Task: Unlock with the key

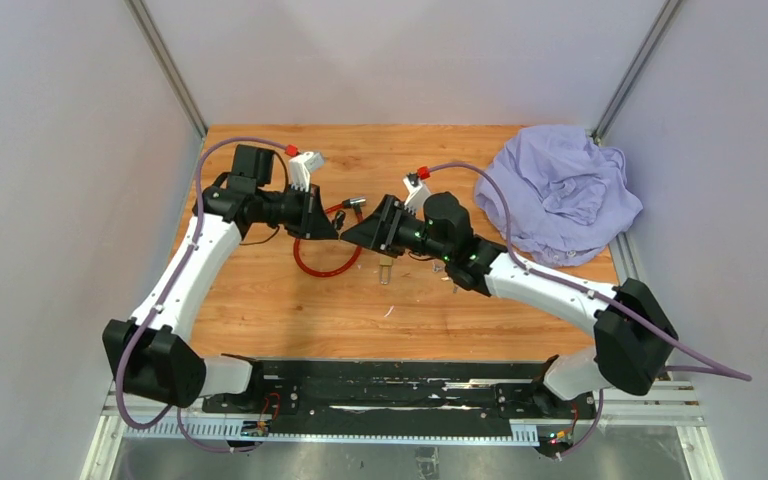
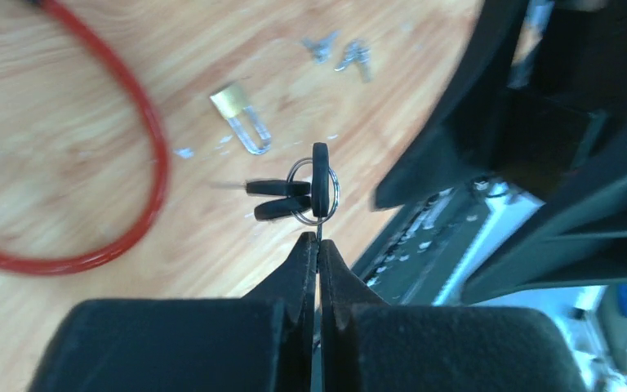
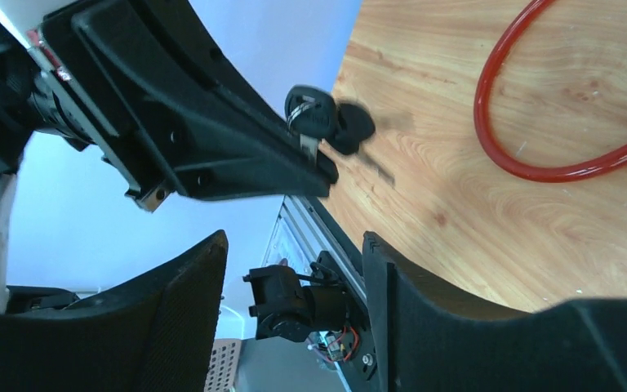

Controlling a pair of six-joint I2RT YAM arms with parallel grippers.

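Note:
In the left wrist view my left gripper is shut on one key of a black-headed bunch; that key's black head [image 2: 320,180] stands upright above the fingertips. Two more black-headed keys [image 2: 279,198] hang on the same ring, pointing left. My right gripper is open, its fingers wide apart with nothing between them. It stands close by, just to the right of the left gripper and the keys. A brass padlock [image 2: 230,101] lies on the table beyond, its shackle [image 2: 250,132] pointing toward the lower right.
Small silver keys [image 2: 357,55] lie on the table to the right of the padlock. A red cable lock [image 1: 328,275] curves over the wood on the left. A purple cloth [image 1: 565,190] is heaped at the back right. The front of the table [image 1: 400,335] is mostly clear.

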